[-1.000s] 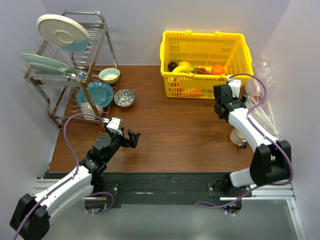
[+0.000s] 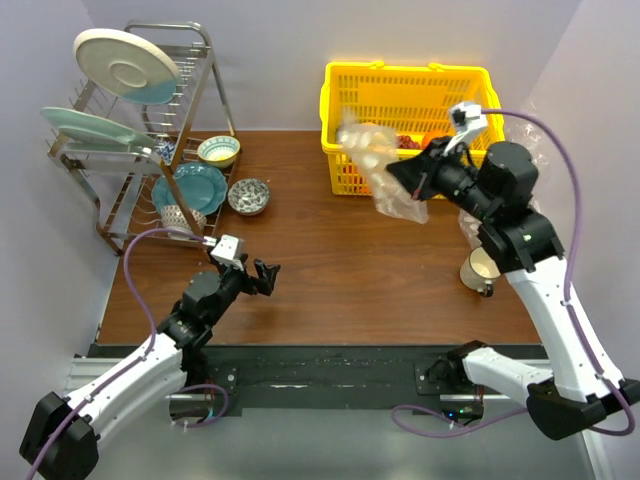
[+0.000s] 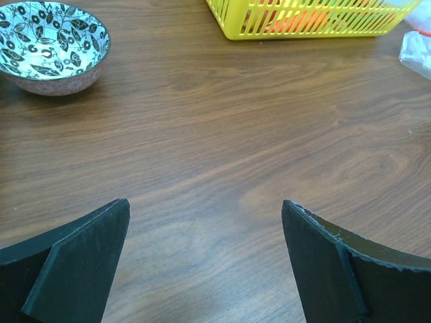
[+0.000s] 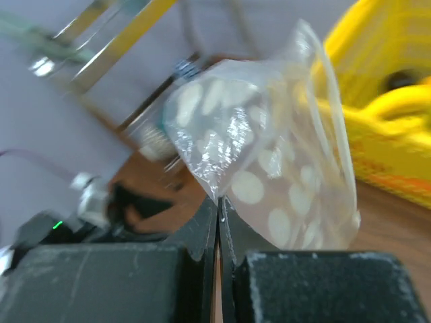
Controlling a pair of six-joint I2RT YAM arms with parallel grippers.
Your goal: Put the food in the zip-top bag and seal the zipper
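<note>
A clear zip top bag with white dots (image 4: 269, 155) hangs from my right gripper, its fingers pinched together on the bag's edge. From the top, the bag (image 2: 383, 170) looks blurred and sits before the yellow basket (image 2: 345, 105). Inside that basket are fruits, with grapes (image 2: 408, 142) and part of an orange showing; the bag and right arm cover the others. My left gripper is open over bare table at the left, nothing between its fingers. Whether the bag's mouth is open cannot be made out.
A dish rack (image 2: 130, 190) with plates stands at the left, a patterned bowl (image 2: 249, 196) beside it. A mug (image 2: 480, 268) is at the right, near clear plastic (image 2: 525, 130) by the wall. The table's middle (image 2: 350, 270) is clear.
My right gripper has come up and left from the plastic at the right edge, bringing the dotted bag to the basket's front. The left arm has stayed put.
</note>
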